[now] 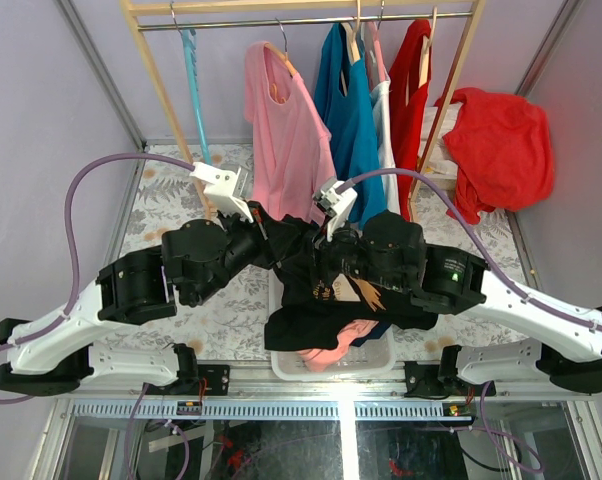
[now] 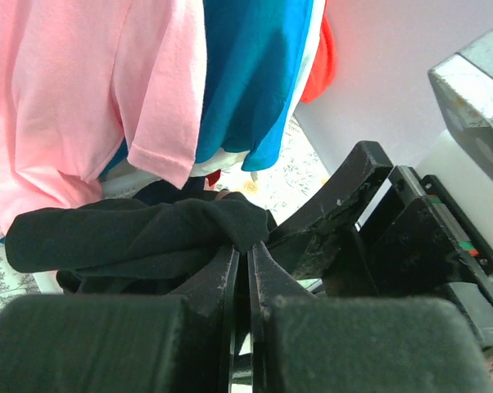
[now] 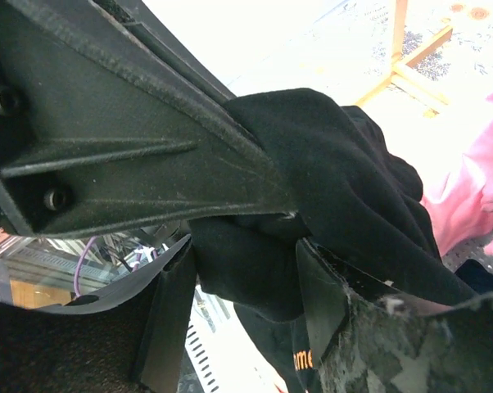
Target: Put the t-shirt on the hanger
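Note:
The black t-shirt point(image 1: 316, 325) is bunched over a white bin, its lower part spread and its upper part raised between the arms. My left gripper is shut on a fold of this black cloth point(image 2: 124, 239), which drapes out from the fingertips. My right gripper stands part open, with black fabric point(image 3: 336, 168) in the gap between its fingers and bunched beyond them. From above, the right gripper point(image 1: 322, 262) is close beside the left gripper point(image 1: 284, 240). A light blue hanger point(image 1: 193, 95) hangs edge-on at the rail's left, with no garment on it.
A pink shirt point(image 1: 289, 140), a blue top point(image 1: 349, 130) and a red garment point(image 1: 409, 100) hang from the metal rail point(image 1: 321, 20). Red cloth point(image 1: 501, 145) is heaped at the right. The white bin point(image 1: 381, 358) holds salmon cloth point(image 1: 336, 345). Floor is free at left.

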